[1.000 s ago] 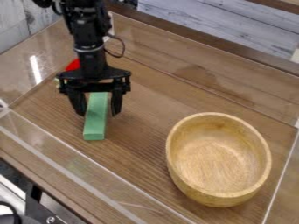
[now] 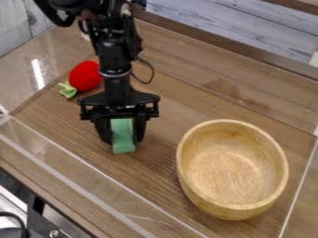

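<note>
The black arm hangs from the top left, and its gripper [image 2: 121,126] is low over a green block [image 2: 123,138], with fingers on either side of its upper part. Whether the fingers grip it cannot be told. Behind the arm at the left lies a red round object [image 2: 85,75], with a light green piece [image 2: 67,89] beside it.
A wooden bowl [image 2: 232,167] sits at the front right of the wooden table [image 2: 224,84]. The middle and back right of the table are clear. The table's edge runs along the lower left.
The gripper looks narrower and now covers the upper part of the green block. The block shows shorter, its lower end a little further right.
</note>
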